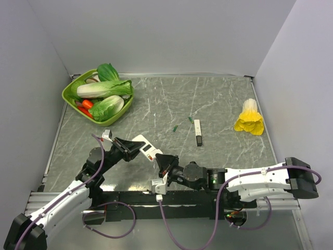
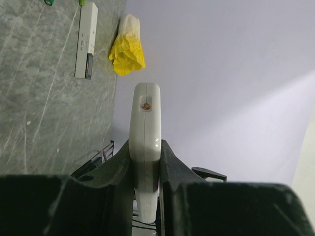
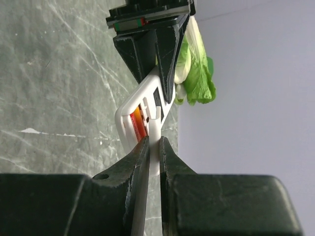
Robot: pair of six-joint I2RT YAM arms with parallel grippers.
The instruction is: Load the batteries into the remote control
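Observation:
The white remote (image 1: 146, 147) is held up over the counter by my left gripper (image 1: 136, 146), shut on it; the left wrist view (image 2: 144, 128) shows it edge-on between the fingers. In the right wrist view the remote (image 3: 127, 120) has its compartment facing my right gripper, with red and orange inside. My right gripper is shut on a slim white piece at that compartment; whether it is a separate part is hard to tell. Small green batteries (image 1: 175, 128) lie on the counter beside a long white-and-grey bar (image 1: 197, 132).
A green basket of vegetables (image 1: 97, 95) stands at the back left. A yellow-and-white vegetable-like object (image 1: 249, 117) lies at the right by the wall.

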